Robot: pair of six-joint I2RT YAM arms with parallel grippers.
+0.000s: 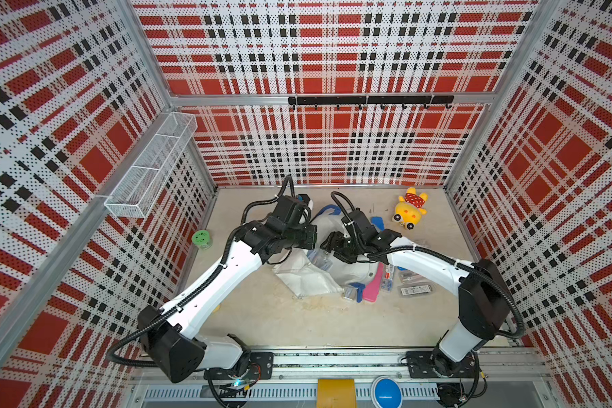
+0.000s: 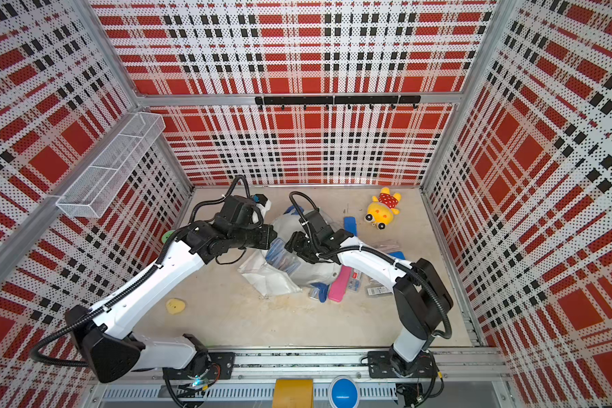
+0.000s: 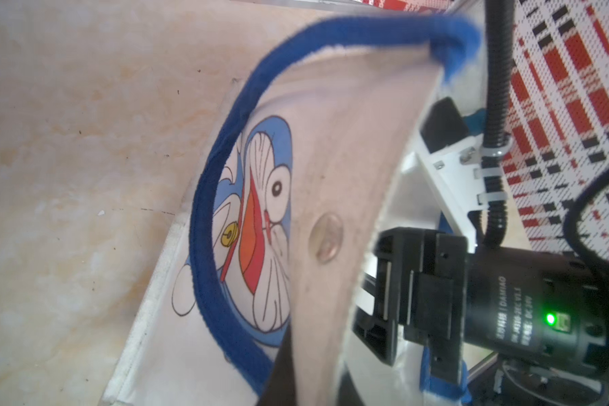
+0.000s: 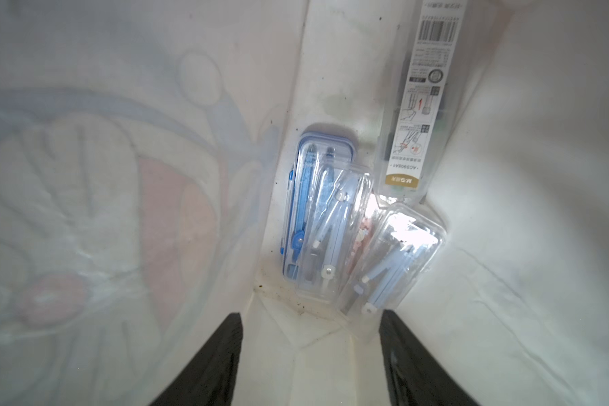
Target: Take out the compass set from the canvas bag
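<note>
The white canvas bag [image 1: 304, 282] with blue strap and cartoon print lies open mid-table. My left gripper is shut on the bag's rim, holding it up. My right gripper is open over the bag's mouth with nothing between its fingers. Inside, in the right wrist view, lie a blue compass set [image 4: 292, 216], a clear case with pale compasses [image 4: 336, 230], a similar case [image 4: 390, 267] beside it and a longer labelled box [image 4: 419, 101].
Right of the bag lie a pink case [image 1: 372, 285] and several clear packs [image 1: 416, 290]; a yellow toy [image 1: 409, 207] sits behind. A green round item [image 1: 201, 238] lies far left. The front-left table is fairly clear.
</note>
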